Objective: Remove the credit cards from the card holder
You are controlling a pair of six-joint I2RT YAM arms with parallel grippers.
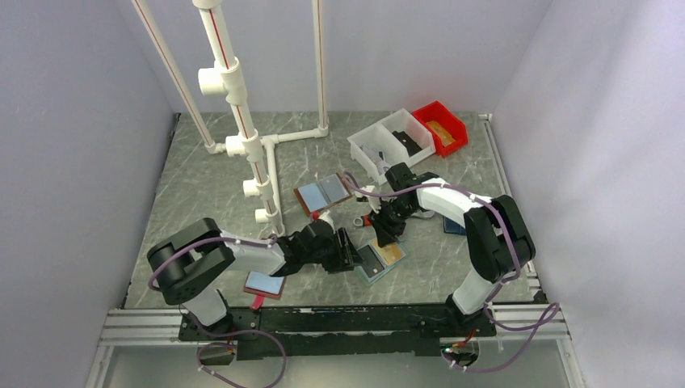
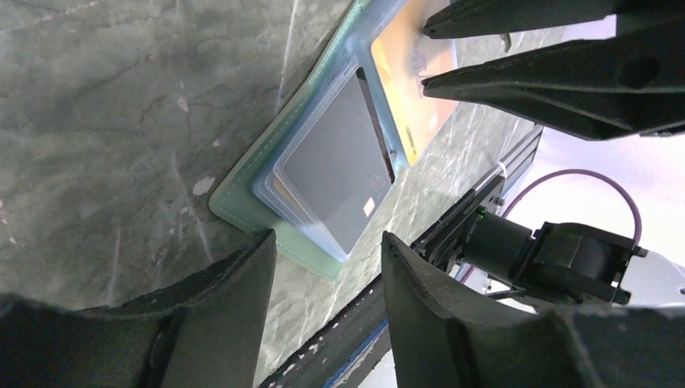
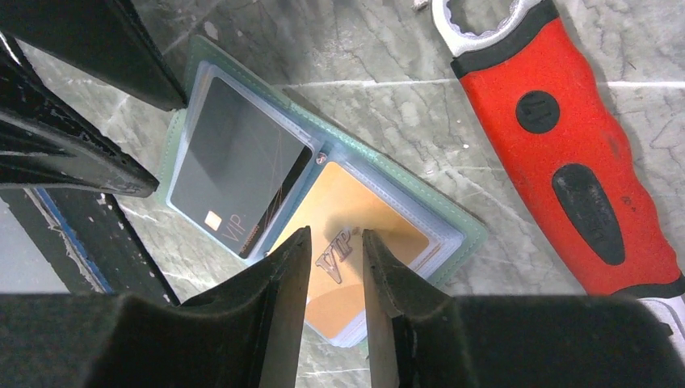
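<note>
The pale green card holder (image 1: 363, 273) lies open on the table with a dark grey card (image 3: 230, 153) and an orange card (image 3: 363, 218) in clear sleeves, further layers under the grey one. My left gripper is part open at the holder's left end, fingertips beside the grey card's sleeves. My right gripper is part open, its fingertips over the orange card.
A red-handled tool (image 3: 557, 145) lies just behind the holder. Other card holders (image 1: 311, 195) lie behind and at lower left. A white bin (image 1: 363, 137) and red bin (image 1: 455, 125) stand at the back right, a pipe frame (image 1: 275, 178) at left.
</note>
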